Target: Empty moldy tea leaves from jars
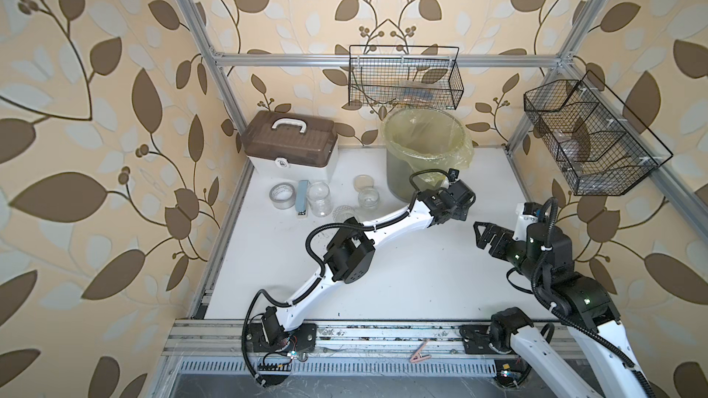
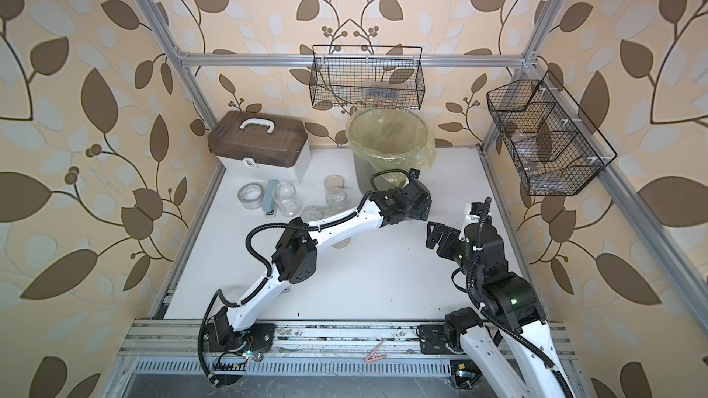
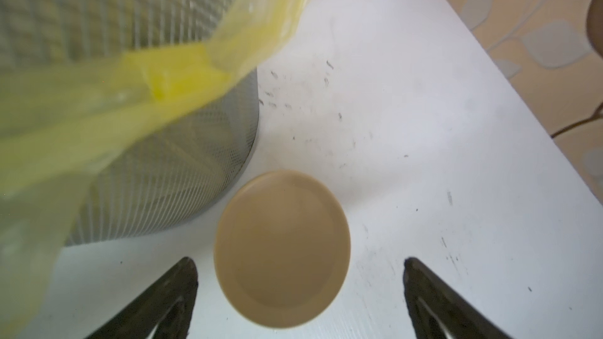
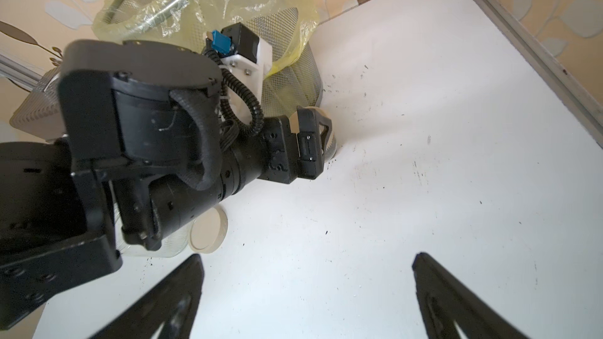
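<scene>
My left gripper stands open over a jar with a beige lid [image 3: 282,238], beside the mesh bin [image 3: 157,175] with its yellow liner [image 3: 169,69]. Nothing shows as held; whether the jar contains leaves is hidden. Glass jars [image 1: 318,200] and loose lids [image 1: 363,182] stand left of the bin, partly behind my left arm. My right gripper is open and empty above bare table on the right.
A brown-lidded box [image 1: 291,143], a tape roll [image 1: 282,185] and a blue object [image 1: 302,195] sit at the back left. Wire baskets [image 1: 405,77] hang on the walls. The front right of the table is clear.
</scene>
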